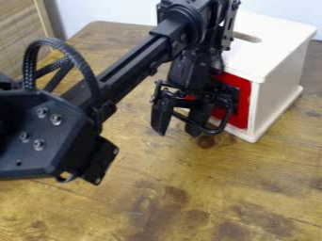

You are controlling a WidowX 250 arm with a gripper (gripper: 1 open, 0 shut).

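Note:
My black gripper (184,115) hangs low over the wooden table, right up against the front of a white box (274,83) with a red front panel (236,104). Its dark fingers point down close to the tabletop, and the linkage covers part of the red panel. Whether anything sits between the fingers is hidden, and I cannot tell how far apart they stand.
The wooden table (151,203) is clear in the foreground and at the right. A slatted wooden piece (18,33) is at the far left. The arm's black body fills much of the left side and top centre.

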